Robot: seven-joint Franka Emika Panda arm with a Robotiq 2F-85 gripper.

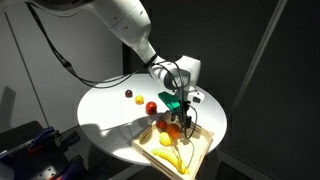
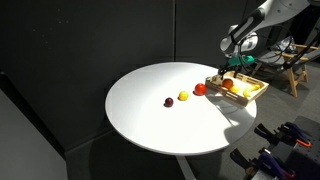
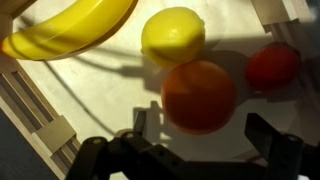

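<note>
My gripper is open above the wooden tray point(image 1: 203, 150), its two fingers apart on either side of an orange round fruit point(image 3: 199, 97) in the wrist view. Nothing is held. A yellow lemon point(image 3: 172, 37) lies against the orange fruit, and a red fruit point(image 3: 273, 68) sits close by on the right. Along the upper left of that view runs a yellow banana point(image 3: 70, 30). From the first exterior view, the gripper hangs over the tray's back part, near the orange fruit point(image 1: 173, 131).
Outside the tray on the white round table point(image 2: 130, 95) are a red fruit point(image 2: 200, 89), a yellow-orange fruit point(image 2: 183, 96) and a dark plum-like fruit point(image 2: 169, 102). The tray's slatted wall point(image 3: 45, 125) is near the left finger. Most of the tabletop is bare.
</note>
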